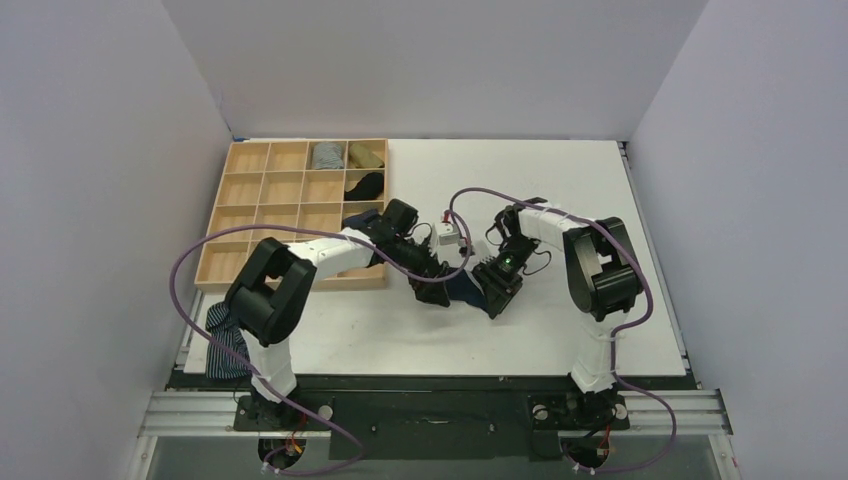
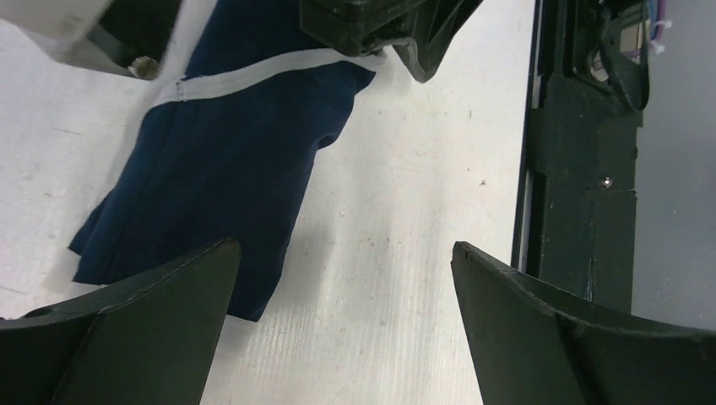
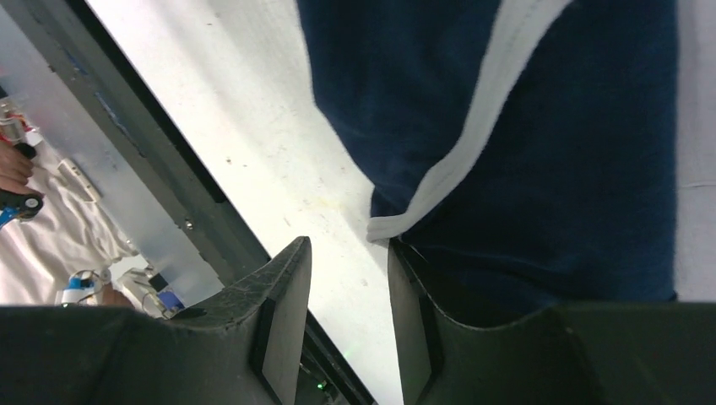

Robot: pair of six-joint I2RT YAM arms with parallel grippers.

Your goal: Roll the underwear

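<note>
The navy underwear [image 1: 464,287] lies on the white table between my two grippers, partly covered by them in the top view. Its pale grey waistband [image 2: 253,74] crosses the dark cloth in the left wrist view. My left gripper is open wide, one finger reaching over the edge of the cloth and bare table between the tips. My right gripper has its fingers apart, only partway open. One end of the waistband [image 3: 463,156] lies at the tip of its right-hand finger, with no cloth visible in the gap.
A wooden divided box [image 1: 240,216] stands at the back left, with several garments in its right-hand compartments. Striped cloth [image 1: 226,345] lies at the front left corner. The front and right of the table are otherwise clear.
</note>
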